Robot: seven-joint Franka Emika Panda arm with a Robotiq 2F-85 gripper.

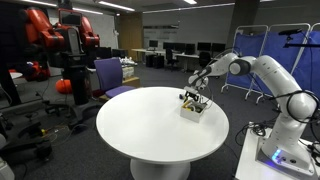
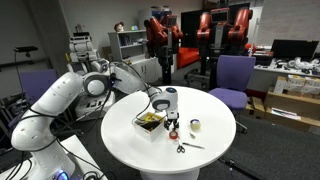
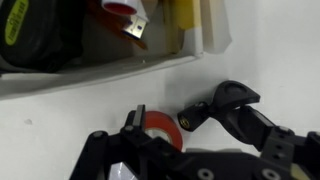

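My gripper (image 2: 172,124) hangs low over the round table, beside the white open box (image 2: 146,124). In the wrist view its fingers stand apart, with nothing held. A black clip-like piece lies on the table by the right finger. A red ring-shaped roll (image 3: 162,126) lies just left of the black clip-like piece, partly covered by a finger. The box's near wall (image 3: 120,70) crosses the top of the wrist view, with dark, orange and red-and-white items inside.
Across the white table (image 2: 215,160), a pair of scissors (image 2: 181,149), a thin tool (image 2: 194,147) and a small yellowish roll (image 2: 195,126) lie near the box. The table's left half in exterior view 1 is bare. A purple chair (image 2: 234,75) stands beyond the table.
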